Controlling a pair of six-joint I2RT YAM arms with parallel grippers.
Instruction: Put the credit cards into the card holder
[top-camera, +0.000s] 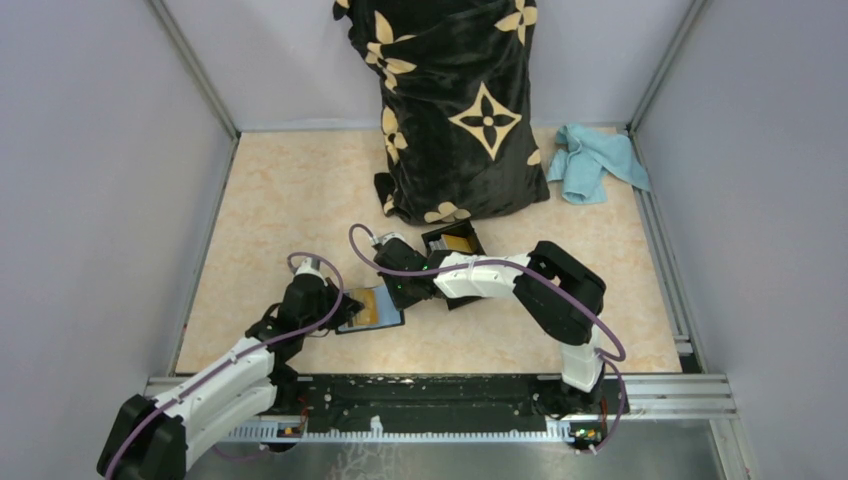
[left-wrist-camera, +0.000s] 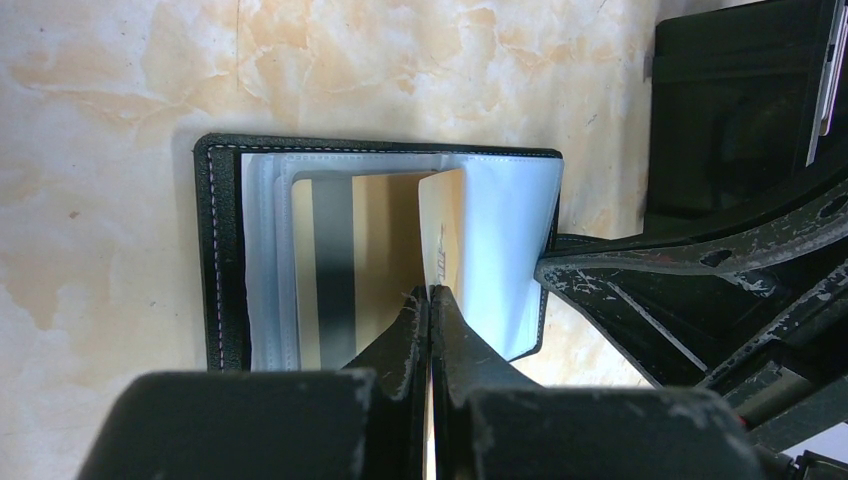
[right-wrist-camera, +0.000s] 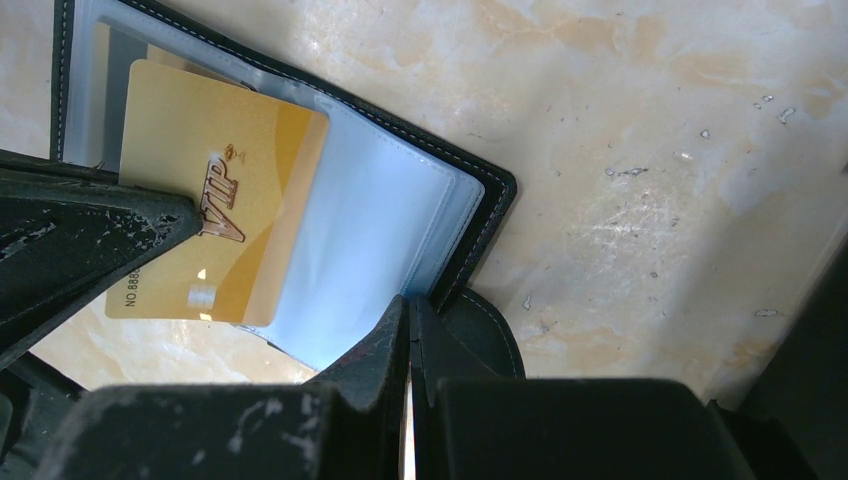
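Observation:
The open card holder (left-wrist-camera: 225, 250), dark with stitched edges and clear sleeves, lies flat on the table. A gold VIP card (right-wrist-camera: 215, 150) stands tilted over it, its right edge tucked into the right clear sleeve. My left gripper is shut on this card, which shows nearly edge-on in the left wrist view. Another gold card (left-wrist-camera: 378, 250) with a grey stripe lies beneath, inside a clear sleeve. At the holder's right edge, my right gripper is shut with its tips on the rim of the clear sleeve (right-wrist-camera: 365, 215), apparently pinching it.
A black box (top-camera: 462, 228) with a gold card inside stands behind the right arm, partly hidden. Further back lie a black patterned cushion (top-camera: 460, 120) and a blue cloth (top-camera: 595, 165). The table's left side (top-camera: 280, 190) is clear.

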